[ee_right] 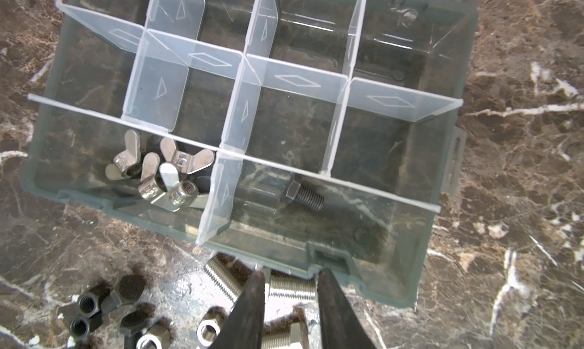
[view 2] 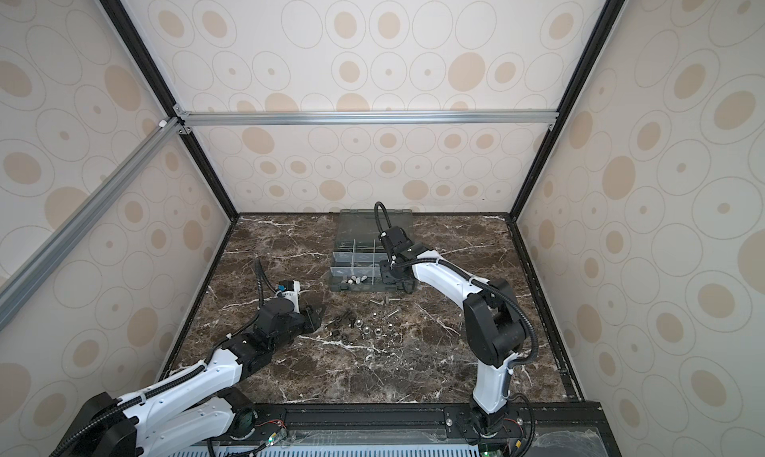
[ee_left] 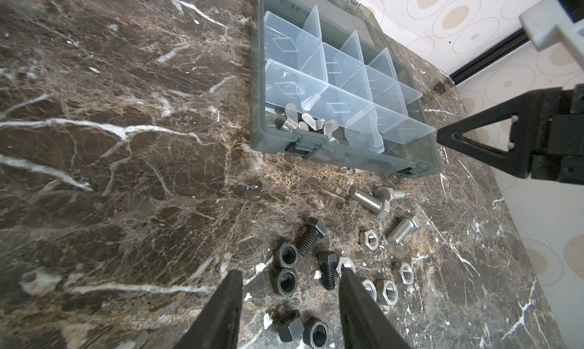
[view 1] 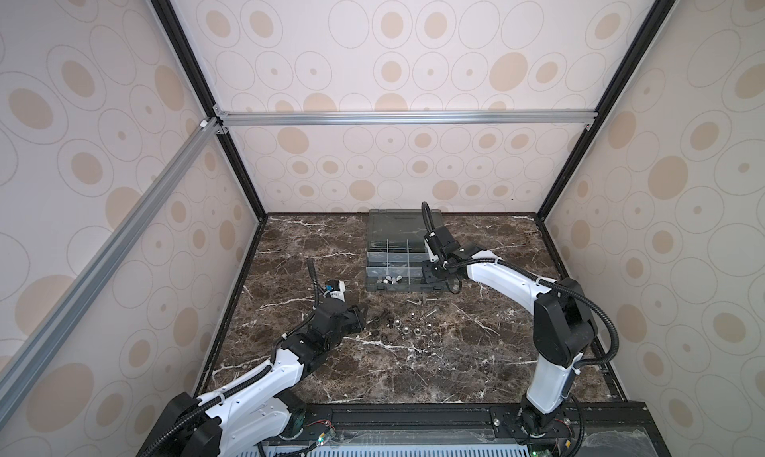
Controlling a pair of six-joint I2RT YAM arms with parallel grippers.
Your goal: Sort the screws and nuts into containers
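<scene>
The divided organiser box [ee_left: 261, 93] holds wing nuts [ee_right: 182, 160] in its front-left compartment and a black bolt [ee_right: 304, 193] in its front-right one. On the table before it lie steel bolts [ee_left: 366, 200], steel nuts [ee_left: 387, 291], black bolts [ee_left: 309, 235] and black nuts [ee_left: 286, 255]. My left gripper stands open over the table, left of the loose hardware. My right gripper is over the box's front edge, its fingertips apart above the steel bolts in the wrist view, with no lifted object visible between them.
The box's lid [view 1: 405, 222] stands at the back. Bare marble table [view 1: 287, 250] shows left and right of the box. Patterned walls enclose the workspace.
</scene>
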